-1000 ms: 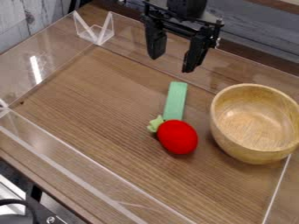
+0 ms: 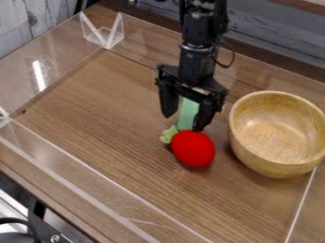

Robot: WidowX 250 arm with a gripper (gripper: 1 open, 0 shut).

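Observation:
My gripper (image 2: 191, 100) is low over the middle of the table, its two dark fingers pointing down on either side of the green block (image 2: 188, 116); whether they touch it I cannot tell. Just in front of the block lies a red object with a green top (image 2: 193, 149), like a toy tomato or strawberry.
A tan bowl (image 2: 273, 138) takes up the right side. A clear plastic holder (image 2: 102, 30) stands at the back left. The left and front of the wooden table (image 2: 89, 133) are clear.
My gripper has come down and forward from the back of the table to the green block, which is now partly hidden behind it. The other objects have not visibly moved.

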